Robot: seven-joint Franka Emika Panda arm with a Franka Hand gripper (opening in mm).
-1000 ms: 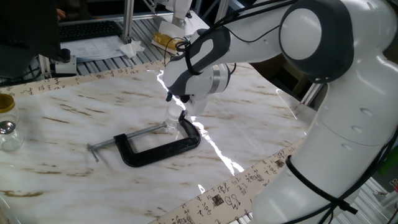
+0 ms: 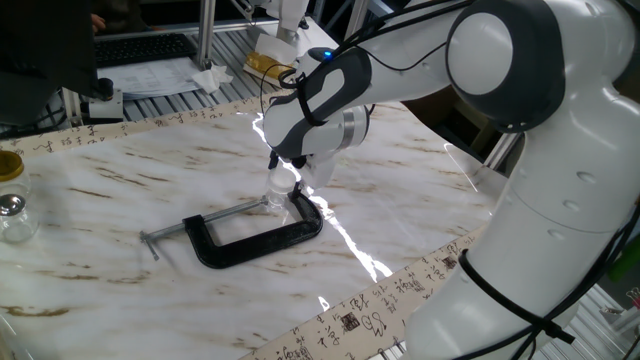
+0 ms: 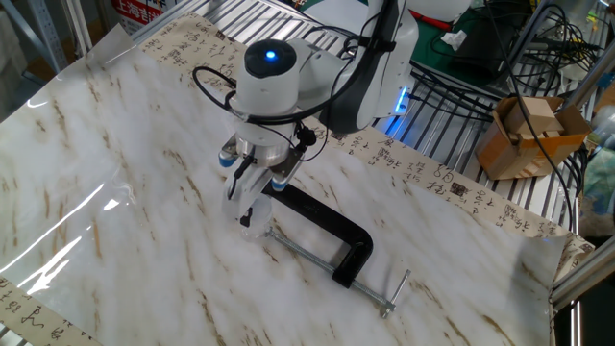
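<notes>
A black C-clamp [image 2: 255, 247] with a steel screw lies on the marble-patterned sheet. In the second exterior view its black frame [image 3: 332, 223] reaches back under the gripper, and its screw [image 3: 322, 259] points away to the lower right. Between the screw's tip and the frame's far end is a clear, colourless object [image 2: 281, 182], seemingly a small cup or bottle; its outline [image 3: 256, 223] is faint. My gripper [image 2: 287, 172] points down right over that clear object. The fingers overlap it in both views, so whether they grip it or merely surround it does not show.
A clear jar with a yellow lid [image 2: 12, 190] stands at the left edge in the first exterior view. Beyond the sheet are a keyboard [image 2: 145, 48] and papers; a cardboard box [image 3: 531, 136] sits on the slatted table. Much of the sheet is bare.
My wrist has turned and shifted slightly, and its blue light now shows in the first exterior view. The clamp has not moved.
</notes>
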